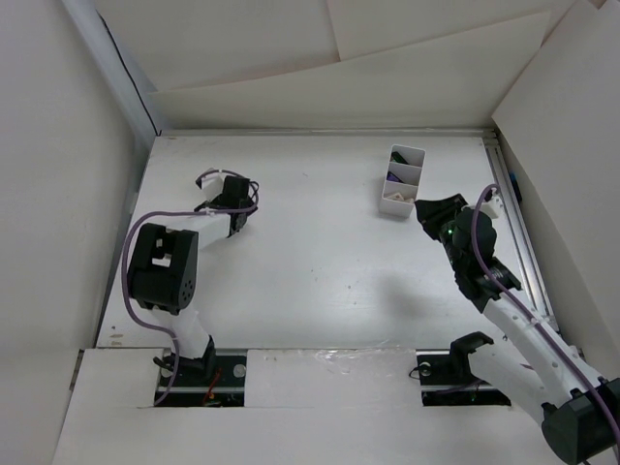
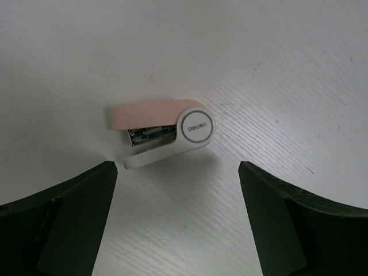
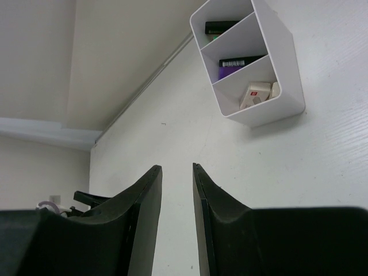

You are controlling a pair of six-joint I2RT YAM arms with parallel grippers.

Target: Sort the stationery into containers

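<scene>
A pink and white stapler [image 2: 161, 118] lies on the table, framed between the spread fingers of my open left gripper in the left wrist view; from above, that gripper [image 1: 228, 199] hides it. The white three-compartment container [image 1: 402, 155] stands at the back right, holding a dark green item [image 3: 221, 27], a dark and purple item [image 3: 230, 71] and pale blocks [image 3: 255, 94] in separate compartments. My right gripper [image 1: 431, 211] hangs just right of and below the container, its fingertips slightly apart with nothing between them.
The middle of the white table [image 1: 310, 252] is clear. Pale walls enclose it at the back and sides, with a metal rail [image 1: 329, 133] along the back edge.
</scene>
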